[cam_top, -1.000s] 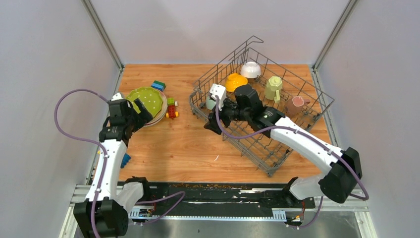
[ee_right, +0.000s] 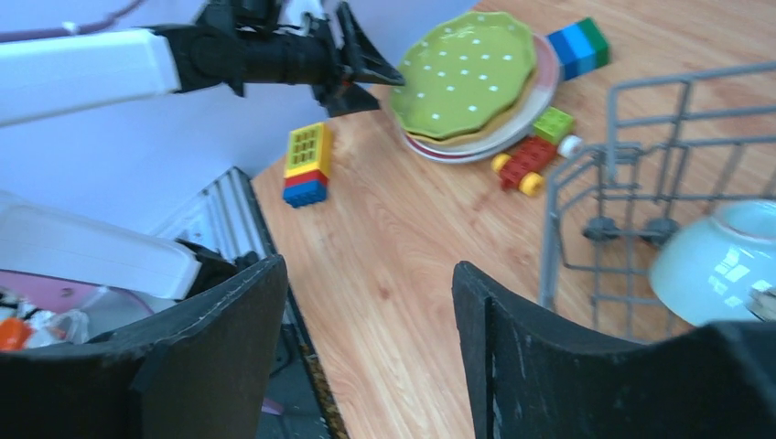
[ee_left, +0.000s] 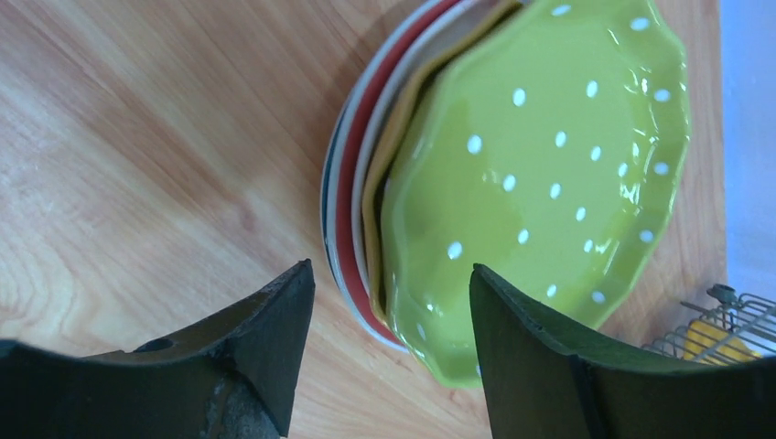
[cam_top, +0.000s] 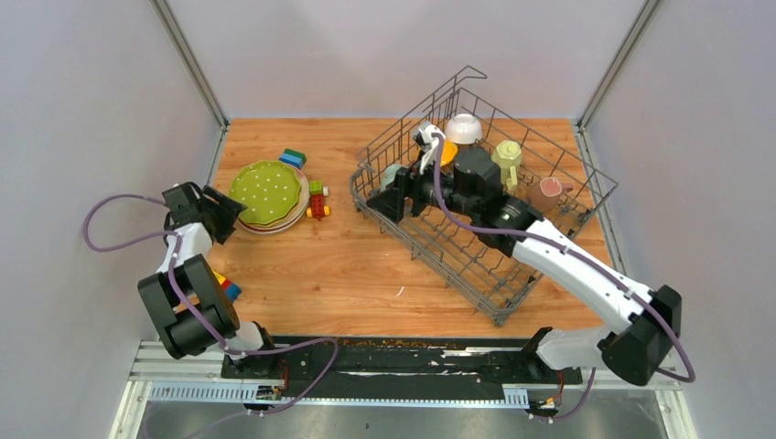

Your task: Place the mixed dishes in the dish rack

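A stack of plates [cam_top: 264, 194], topped by a green polka-dot scalloped one [ee_left: 535, 183], sits on the left of the wooden table. My left gripper is open at the stack's left edge, rims just beyond its fingertips. My right gripper stands open over the front-left of the wire dish rack [cam_top: 499, 306]. In the rack are a light teal bowl [ee_right: 709, 265], partly hidden from above, an orange bowl, a white bowl [cam_top: 463, 128], a green mug [cam_top: 506, 157] and a pink mug [cam_top: 550, 192].
Toy bricks lie beside the plates: blue-green [cam_top: 292, 158], red with yellow wheels [cam_top: 317, 206], and another group [cam_top: 229, 287] nearer the front. Bare wood lies between plates and rack's front. Walls enclose the table at left, back and right.
My left gripper has moved left, around to the outer edge of the plate stack. My right gripper has shifted over the rack toward the back-left.
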